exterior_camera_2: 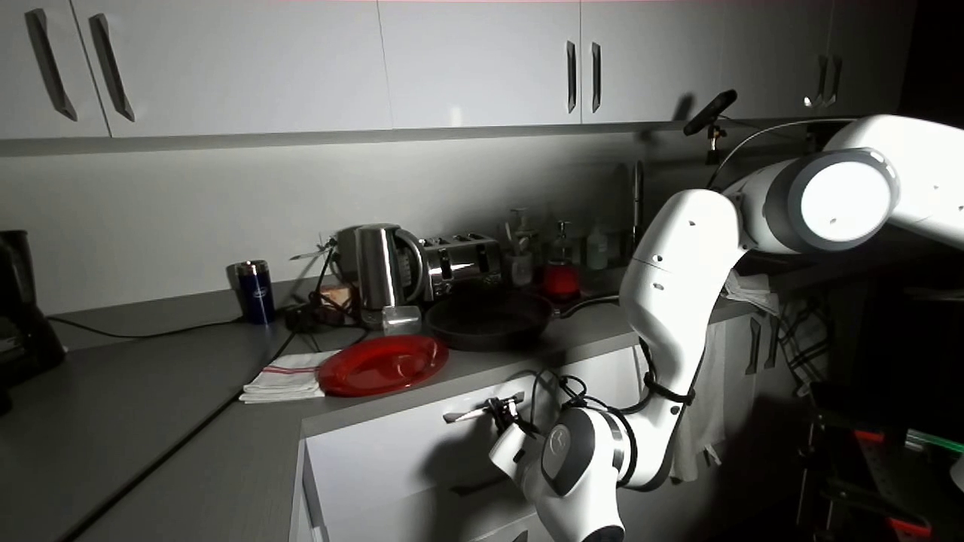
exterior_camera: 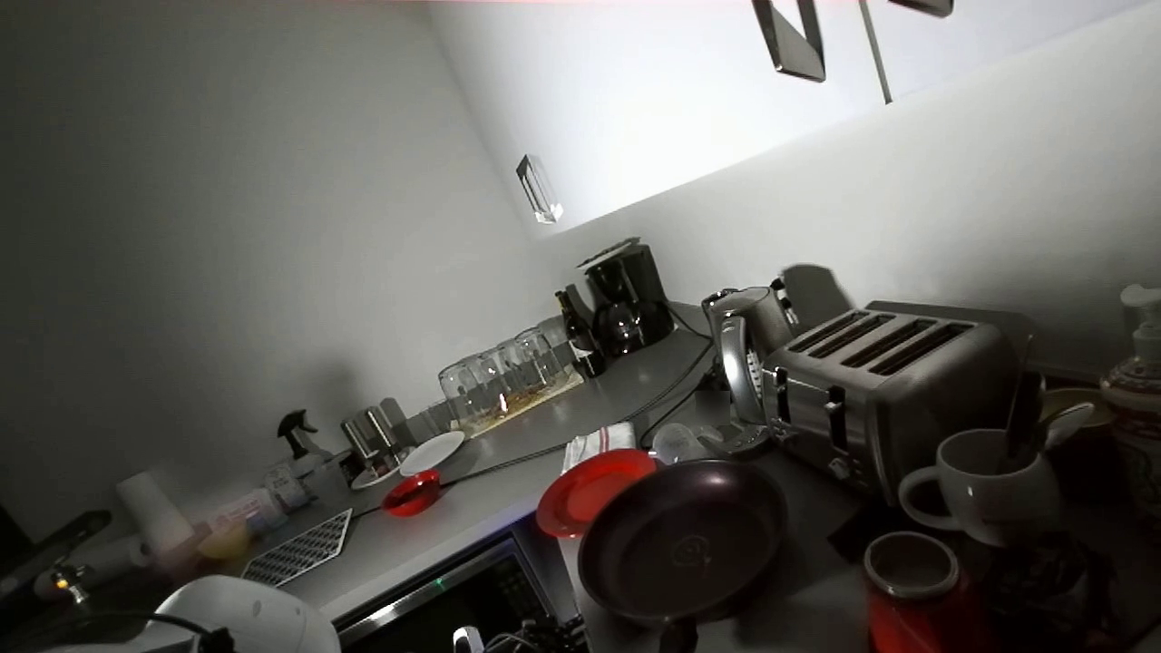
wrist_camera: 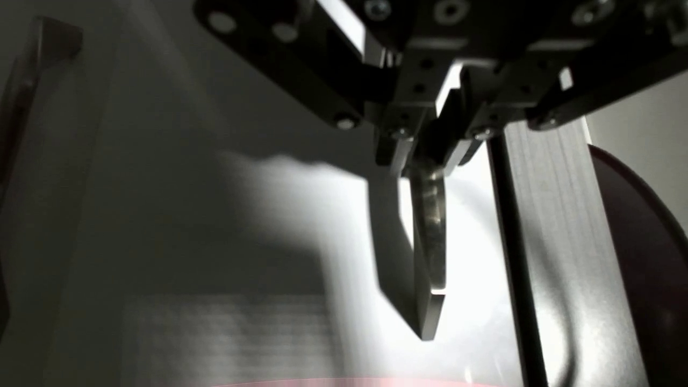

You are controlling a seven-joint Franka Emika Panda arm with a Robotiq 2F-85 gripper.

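Observation:
In exterior view 2 my gripper [exterior_camera_2: 499, 408] is low in front of the white drawer front [exterior_camera_2: 388, 452], below the counter edge. It is shut on a metal drawer handle [exterior_camera_2: 462, 415], whose tapered end sticks out to the left of the fingers. The wrist view has the gripper with its fingers close together at the top of that handle [wrist_camera: 429, 258], seen nearly end-on. A narrow dark gap [wrist_camera: 516, 258] runs between the drawer front and the counter edge. The exact contact of the pads is partly hidden by the gripper's dark linkage.
A red plate [exterior_camera_2: 384, 364] and a dark frying pan [exterior_camera_2: 492, 316] sit near the counter's front edge above the drawer. Behind them stand a kettle [exterior_camera_2: 379, 266] and a toaster [exterior_camera_2: 462, 262]. Another handle [wrist_camera: 22, 84] is at the wrist view's left.

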